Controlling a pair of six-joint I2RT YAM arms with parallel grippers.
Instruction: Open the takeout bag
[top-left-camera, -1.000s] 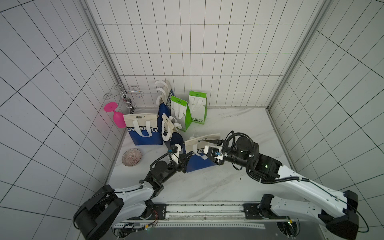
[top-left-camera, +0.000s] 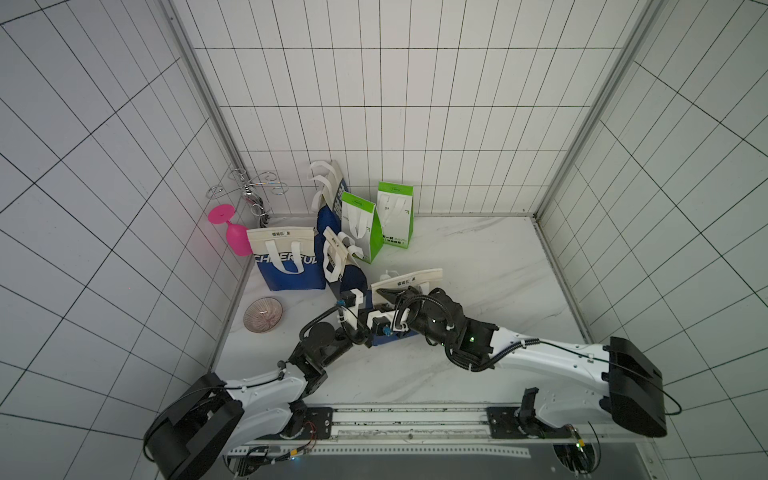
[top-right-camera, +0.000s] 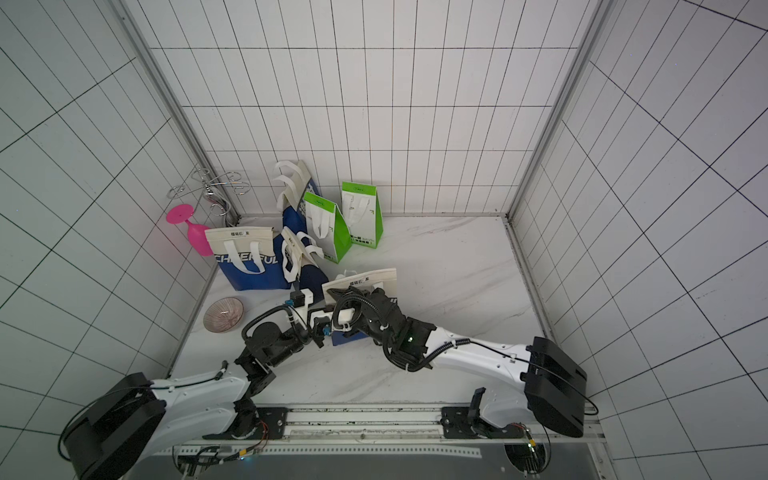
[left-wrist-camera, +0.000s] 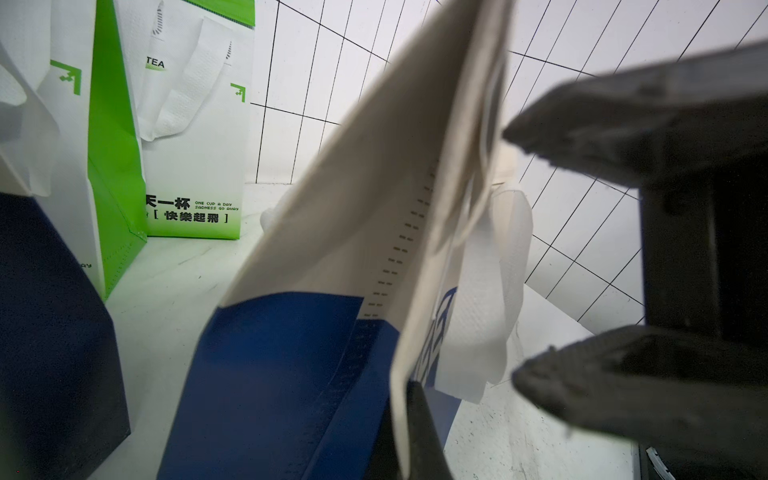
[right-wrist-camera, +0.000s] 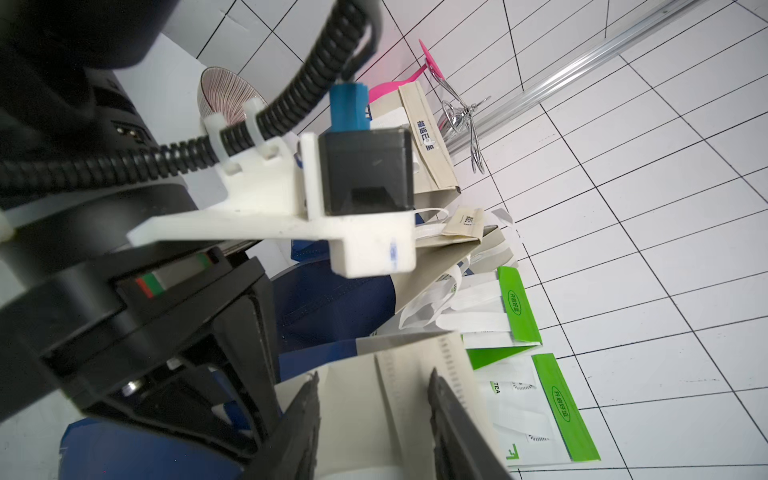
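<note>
The takeout bag (top-left-camera: 407, 281), cream above and blue below, stands upright in front of my arms. In the left wrist view its creased cream side panel (left-wrist-camera: 364, 200) faces me, its top edges lying close together. Low in that view, my left gripper is shut on the bag's thin cream edge, a black finger (left-wrist-camera: 428, 436) showing beside it. My right gripper is open, its fingers (right-wrist-camera: 456, 432) apart with the cream side panel between or just beyond them; contact cannot be told. Both arms hide much of the bag's front from above.
More blue-and-cream bags (top-left-camera: 292, 278) and two green-and-white bags (top-left-camera: 393, 216) stand behind and left. A round dish (top-left-camera: 263, 314), a pink goblet (top-left-camera: 237, 238) and a wire stand (top-left-camera: 254, 200) are at the left. The right of the table is free.
My right gripper has moved left across the bag's front, close to the left gripper, and its wrist has turned. The left arm has stayed put. The bag still stands.
</note>
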